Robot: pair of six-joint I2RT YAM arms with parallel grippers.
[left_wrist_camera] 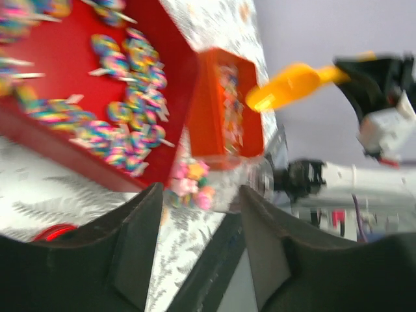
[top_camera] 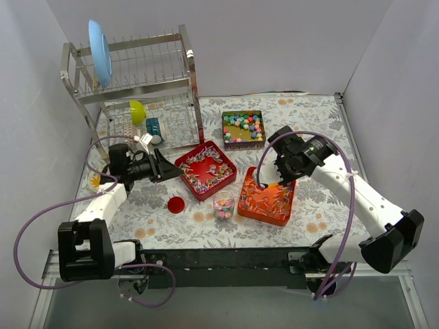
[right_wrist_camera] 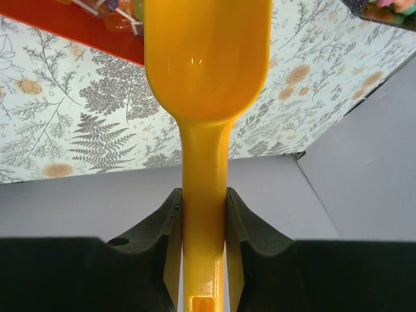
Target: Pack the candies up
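In the right wrist view my right gripper is shut on a yellow scoop (right_wrist_camera: 205, 78); its bowl looks empty and is above the orange tray (top_camera: 267, 216). A clear jar (top_camera: 223, 205) of colourful candies stands left of that tray, a round red lid (top_camera: 175, 204) further left. The red tray (top_camera: 201, 149) holds lollipops. My left gripper (top_camera: 162, 167) hangs beside the red tray's left side, its fingers apart with nothing seen between them in the left wrist view.
A box (top_camera: 243, 142) of colourful candies stands at the back. A dish rack (top_camera: 130, 88) with a blue plate and cups fills the back left. The table is clear at the right rear and front left.
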